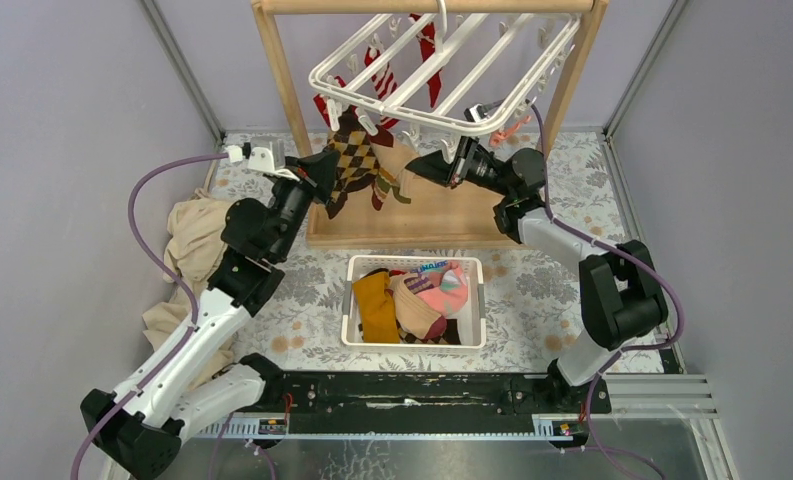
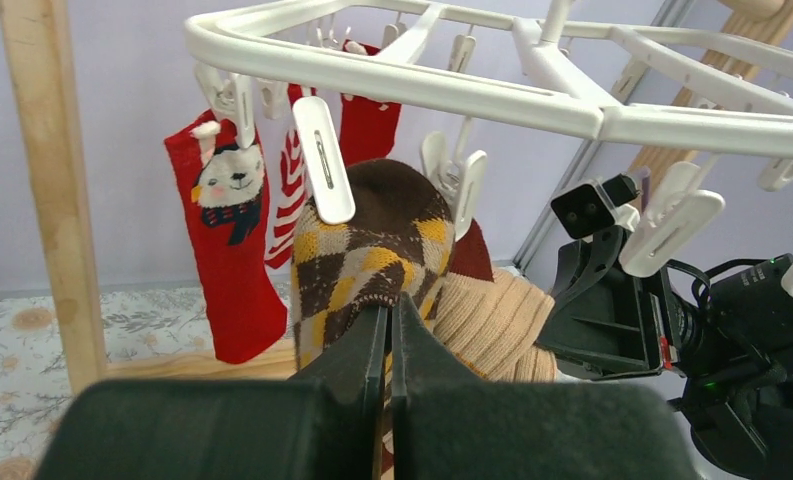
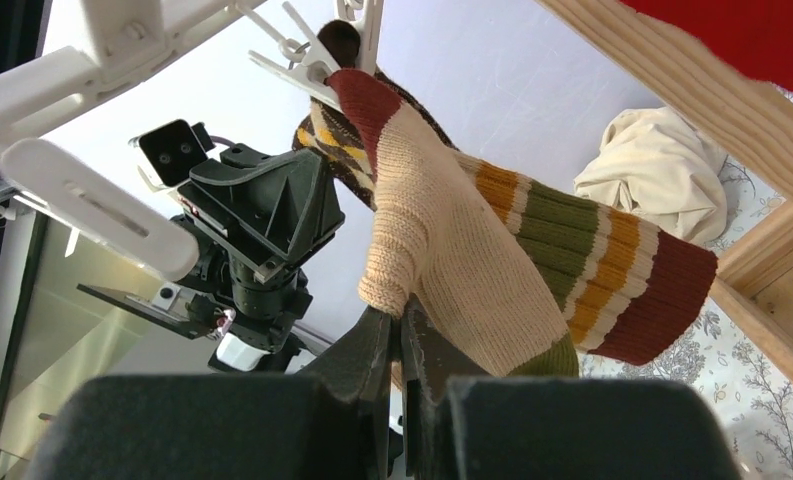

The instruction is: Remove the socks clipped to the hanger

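Note:
In the top view my left gripper is under the near left of the white hanger. It is shut on the brown and yellow checkered sock, whose folded cloth meets the fingertips in the left wrist view. That sock's rounded top lies among the clips; I cannot tell whether one grips it. My right gripper is shut on a fold of the beige sock with a striped foot. This sock's dark red end touches a white clip. Red socks, one with a bear, hang behind.
A white basket with several socks stands in front of the wooden stand. Beige cloth lies at the left. Loose clips hang near both arms, and the grippers are close together under the hanger.

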